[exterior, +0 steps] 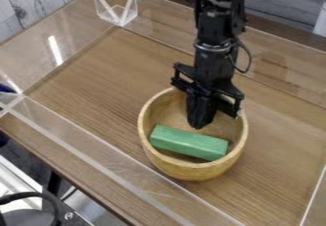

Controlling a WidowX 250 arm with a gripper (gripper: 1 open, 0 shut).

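A black robot arm comes down from the top of the view to a gripper [201, 108] at the rear part of a round tan bowl [162, 158]. Inside the bowl, toward the front, lies a green block [189, 142]. The gripper is just above and behind the block; its fingertips are dark and small, and whether anything is between them cannot be seen clearly.
The wooden table [90, 87] is mostly clear around the bowl. A clear plastic holder [114, 10] stands at the back left. Black cables [32, 209] lie at the lower left edge.
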